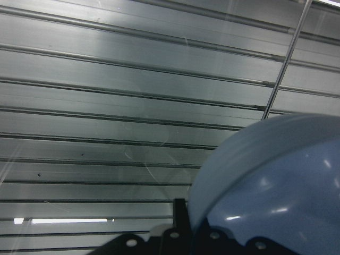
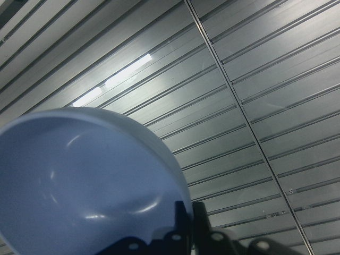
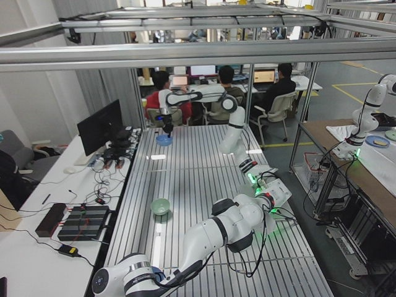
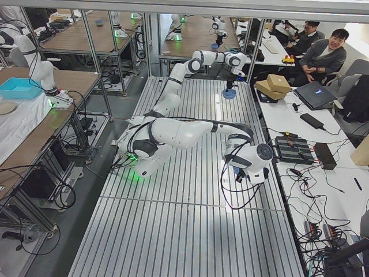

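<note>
In the left wrist view a blue bowl [image 1: 276,191] fills the lower right, my left gripper shut on its rim. In the camera right view that bowl [image 4: 229,94] is at the far end of the slatted table. My right gripper is shut on the rim of another blue bowl [image 2: 90,180]; in the camera left view this bowl [image 3: 164,142] is at the far end. A pale green bowl [image 3: 160,207] stands between the arms. The near arm largely hides the left bowl in the camera left view.
The slatted table [image 4: 173,242] has clear stretches around the bowls. Side desks hold a monitor [image 3: 99,125], black electronic boxes [image 3: 82,224] and loose cables. The arms' bases and hanging cables occupy one long side of the table.
</note>
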